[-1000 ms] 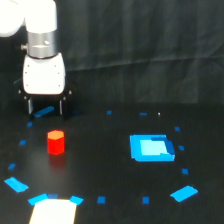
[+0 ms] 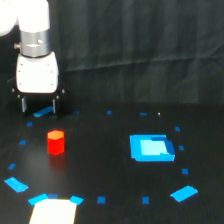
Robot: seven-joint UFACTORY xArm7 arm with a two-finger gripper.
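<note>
A red block (image 2: 56,142) rests on the black table in the left half of the view. Behind and above it hangs my gripper (image 2: 39,104), its white hand at the upper left. Its dark fingers stand wide apart, one at each side of the hand, and nothing shows between them. The block is clear of the fingers. To the right lies a blue square (image 2: 134,147) with a white middle; whether it is flat or a shallow tray is hard to tell.
Small blue tape marks are scattered over the table, among them a strip (image 2: 184,193) at the right front. A pale square (image 2: 53,211) is cut off by the bottom edge. Dark cloth (image 2: 140,50) hangs behind. The table between block and blue square is free.
My gripper has shifted slightly to the left in the view. The red block and the blue square have stayed where they were.
</note>
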